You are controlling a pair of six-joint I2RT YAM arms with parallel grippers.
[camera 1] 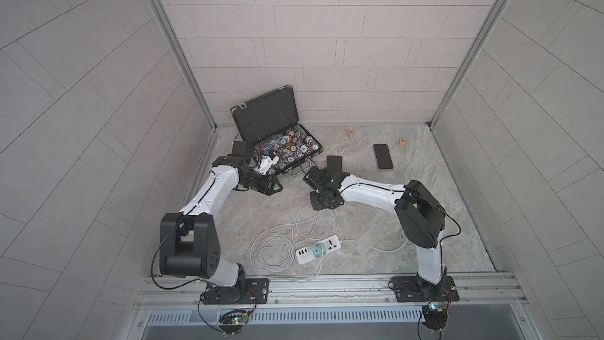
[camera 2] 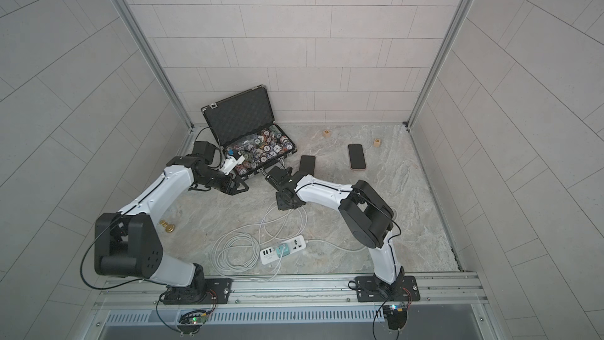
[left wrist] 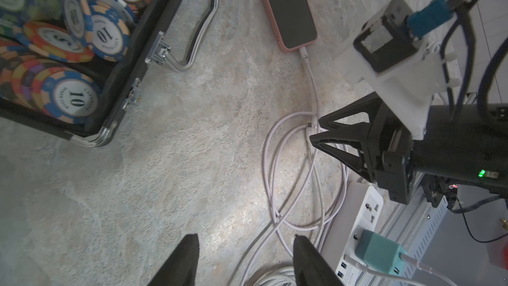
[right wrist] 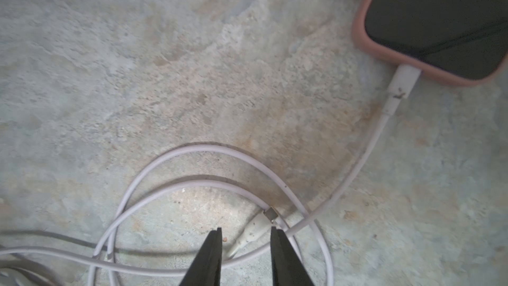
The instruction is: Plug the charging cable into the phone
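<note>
A dark-screened phone in a pink case (right wrist: 423,26) has a white cable's plug (right wrist: 404,81) seated at its bottom edge. That cable (right wrist: 365,148) runs down across the floor, passing below the right gripper, whose parted fingers hold nothing. A second white connector (right wrist: 256,228) with a bare metal tip lies loose beneath those fingertips. The left wrist view has the right gripper low over coiled loops of white cable. My left gripper stands open over bare floor, left of the loops. A second phone (camera 1: 383,156), with no cable at it, lies farther right.
An open black case of poker chips (camera 1: 289,144) stands at the back left, near the left arm. A white power strip (camera 1: 318,250) lies in front beside a cable coil (camera 1: 270,250). Two small wooden cubes sit at the back. The right-hand floor is largely clear.
</note>
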